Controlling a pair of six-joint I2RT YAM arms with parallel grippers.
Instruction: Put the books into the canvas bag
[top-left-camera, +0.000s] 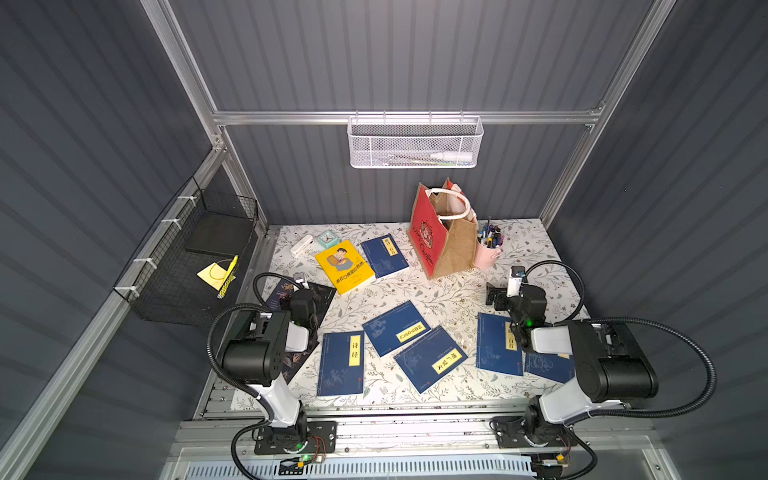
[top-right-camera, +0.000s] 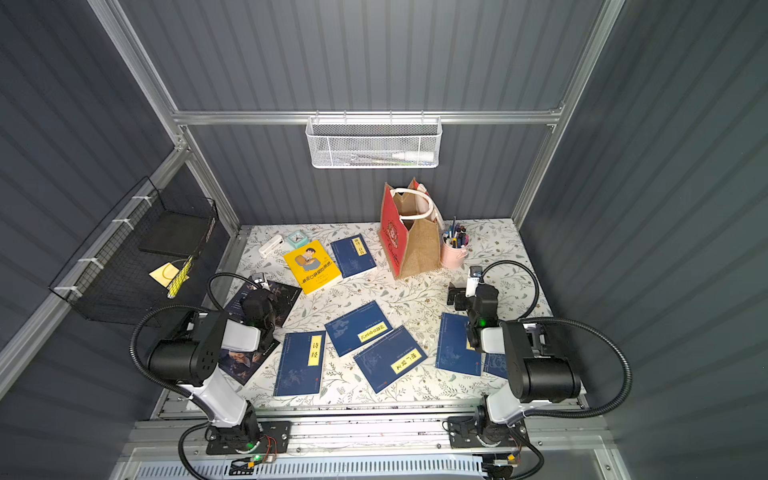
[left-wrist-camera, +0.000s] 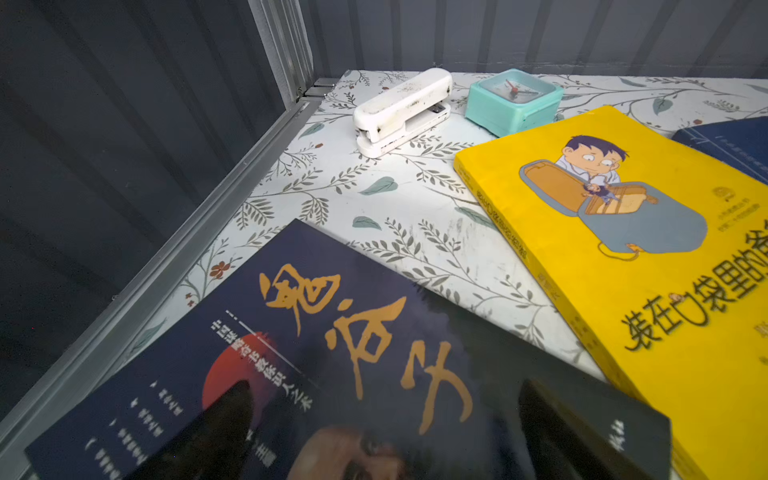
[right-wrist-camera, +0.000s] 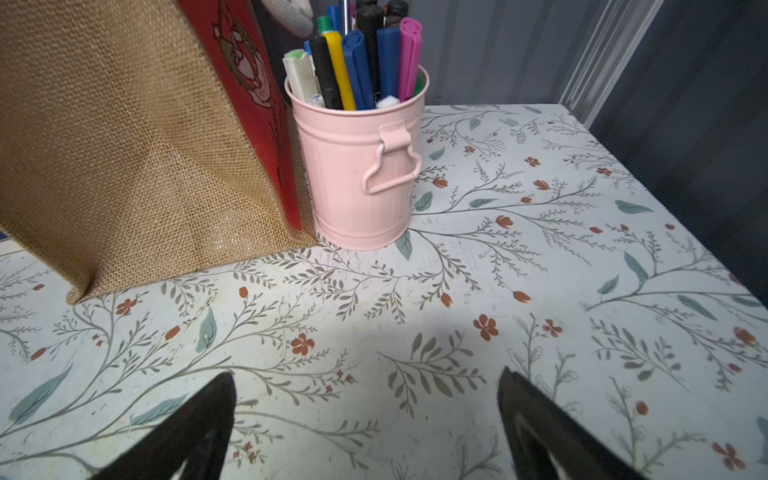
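Observation:
The canvas bag (top-left-camera: 452, 246), burlap with red faces and white handles, stands upright at the back, right of centre. A yellow book (top-left-camera: 345, 266) and a blue book (top-left-camera: 385, 256) lie left of it. Across the front and middle lie several more blue books (top-left-camera: 341, 364), some partly under the right arm. Over a dark book (left-wrist-camera: 336, 344) with gold characters hovers my left gripper, open and empty. My right gripper is open above bare tabletop in front of the bag, nothing between its fingers. The bag's inside is mostly hidden.
Close against the bag's right side stands a pink bucket of pens (right-wrist-camera: 360, 168). A white stapler (left-wrist-camera: 402, 110) and a teal clock (left-wrist-camera: 513, 102) sit at the back left. Wire baskets (top-left-camera: 414, 148) hang behind and at left. Free table lies right of the bucket.

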